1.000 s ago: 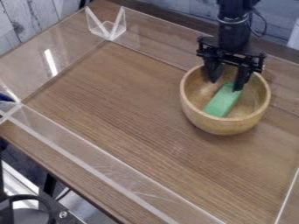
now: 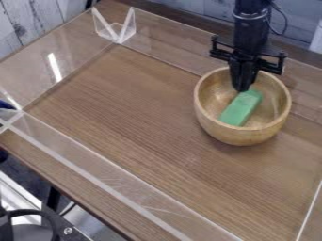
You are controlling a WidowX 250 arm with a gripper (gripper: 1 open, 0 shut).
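A wooden bowl [image 2: 220,127] sits at the right of the table, with a green oblong object [image 2: 239,110] lying inside it. The black gripper [image 2: 242,72] is over the back of the bowl, just behind the green object, pointing down with its fingertips close together. Nothing clearly shows between its fingers.
A clear plastic V-shaped piece [image 2: 115,25] stands at the back left. The wooden table [image 2: 113,113] is clear across its middle and front. A dark coiled item [image 2: 28,224] is at the lower left corner, off the tabletop.
The gripper has risen slightly and shifted a little left from over the green object toward the bowl's back. The green object looks nearly unmoved.
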